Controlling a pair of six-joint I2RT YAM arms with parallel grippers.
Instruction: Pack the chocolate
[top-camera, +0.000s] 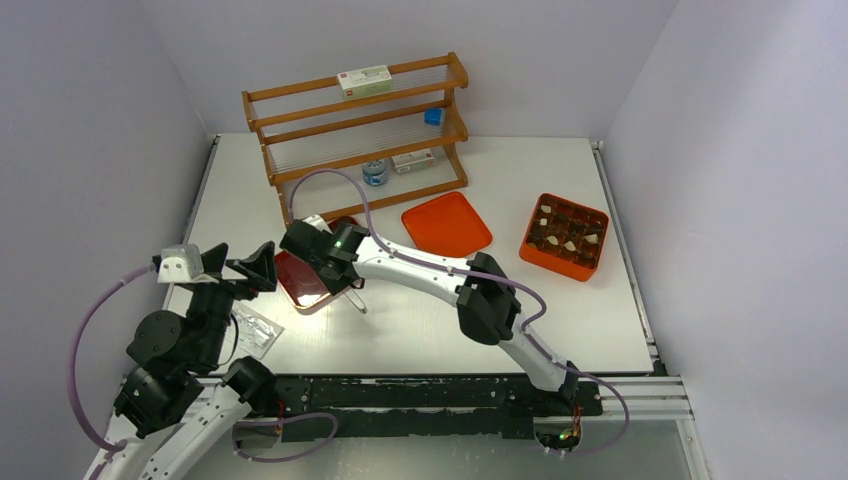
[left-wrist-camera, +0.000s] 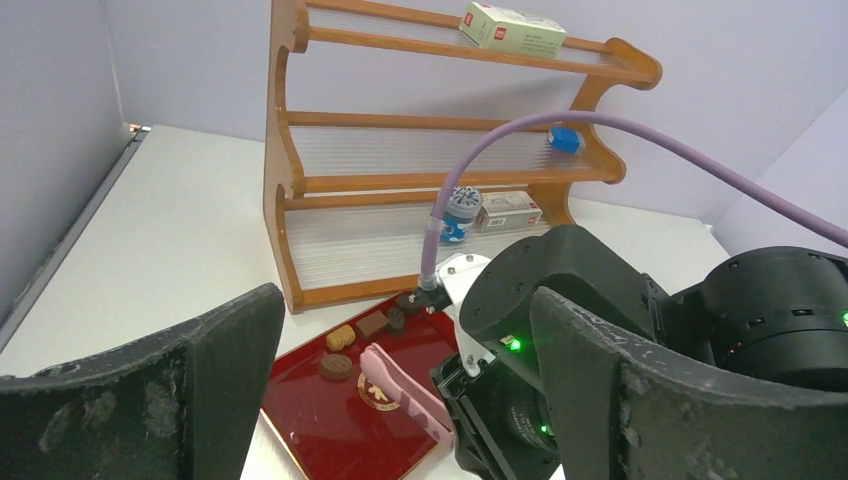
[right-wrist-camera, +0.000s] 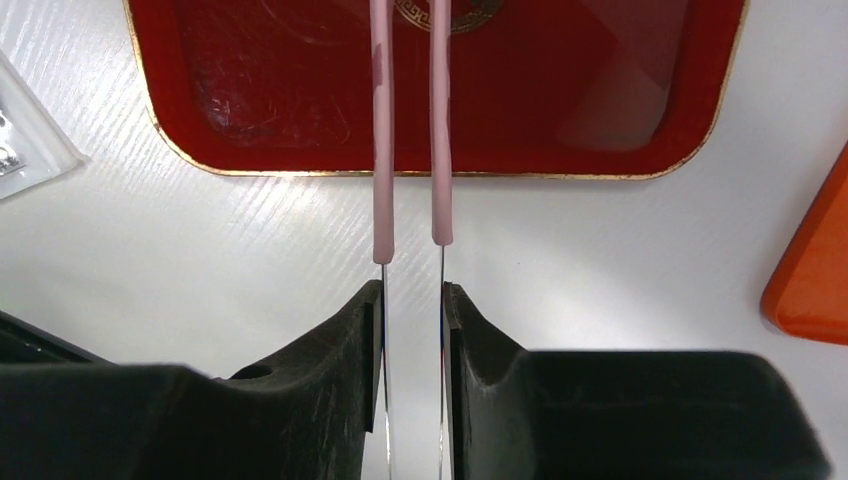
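Note:
A red tray with gold rim (top-camera: 296, 278) lies left of centre, partly under my right arm. In the left wrist view it holds several chocolates (left-wrist-camera: 335, 367) toward its back. My right gripper has long pink-padded tweezer fingers over the tray, slightly apart, with nothing visible between them; their tips reach the image's edge. My left gripper (top-camera: 251, 265) is open and empty at the tray's left. An orange box (top-camera: 564, 237) at the right has compartments, some with pieces in them.
An orange lid-like tray (top-camera: 446, 224) lies centre right. A wooden rack (top-camera: 360, 155) with boxes and a jar stands behind. A clear bag (top-camera: 255, 330) lies front left. The table's front right is clear.

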